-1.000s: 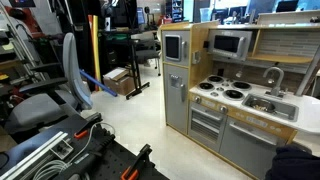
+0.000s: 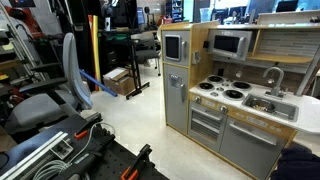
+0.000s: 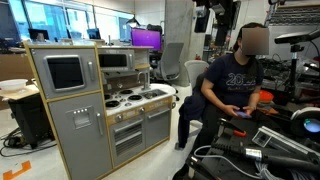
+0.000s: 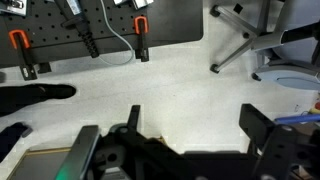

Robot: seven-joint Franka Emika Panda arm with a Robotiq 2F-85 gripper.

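Observation:
A toy kitchen stands on the floor with a grey fridge [image 2: 176,100], a microwave [image 2: 231,43], a stovetop [image 2: 222,90], a sink [image 2: 270,105] and an oven [image 2: 207,125]. Its doors look closed. The second exterior view has the same kitchen, with its fridge [image 3: 82,130] at the left. In the wrist view my gripper points down over bare pale floor, its fingers apart and nothing between them. The kitchen is mostly out of that view; only a wooden edge, perhaps its own, shows at bottom left.
A black table [image 4: 75,35] with clamps [image 4: 141,37] and a pale cable borders the floor. An office chair [image 4: 265,40] stands at the upper right of the wrist view. Someone sits [image 3: 235,85] right of the kitchen. Floor [image 2: 150,125] before the kitchen is clear.

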